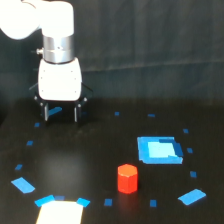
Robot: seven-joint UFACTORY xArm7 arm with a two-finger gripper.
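Observation:
Upper left in the camera view, my gripper [61,118] hangs from the white arm, its two dark fingers spread apart and nothing visible between them. It is well away from the objects on the table. A red block [127,179] with a six-sided outline rests on the dark table, right of centre and toward the front. Behind it and to the right lies a shallow blue tray [143,151] with a white patch inside. The pale cream block [60,213] at the bottom left is cut off by the frame's edge.
Small blue marks dot the black table, with longer blue strips near the left front [23,185] and the right front [191,197]. A dark curtain [150,50] closes off the back. Bare table lies between the gripper and the red block.

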